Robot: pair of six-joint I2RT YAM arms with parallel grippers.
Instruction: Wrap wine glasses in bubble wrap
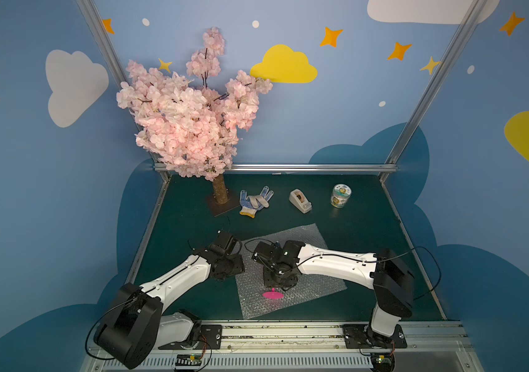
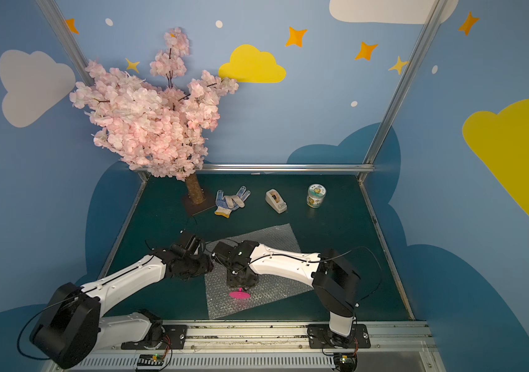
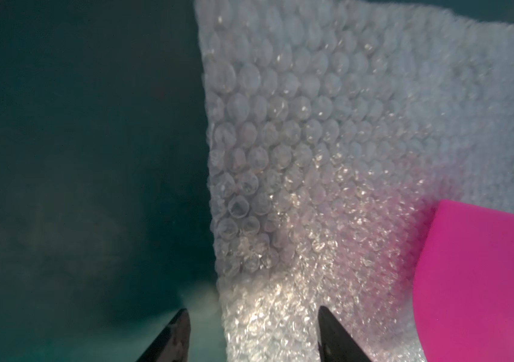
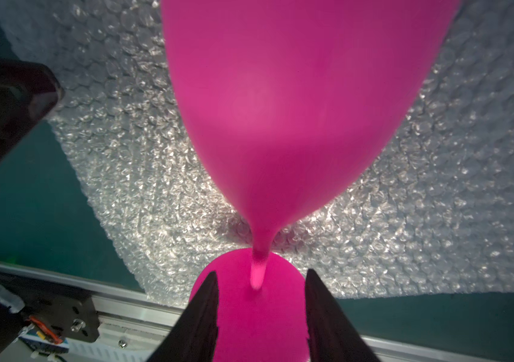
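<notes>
A sheet of bubble wrap (image 1: 314, 279) lies skewed on the green mat. On it is a pink wine glass (image 4: 305, 102), its base (image 1: 273, 295) showing below my right gripper in both top views. My right gripper is open over the glass, the stem and base between and beyond its fingertips. My left gripper is open over the wrap's left edge, with only wrap and mat below and the pink bowl (image 3: 480, 277) to its right.
At the back stand a blossom tree (image 1: 219, 191), a pair of gloves (image 1: 253, 203), a tape dispenser (image 1: 300, 201) and a round tub (image 1: 340, 195). The mat at right is clear.
</notes>
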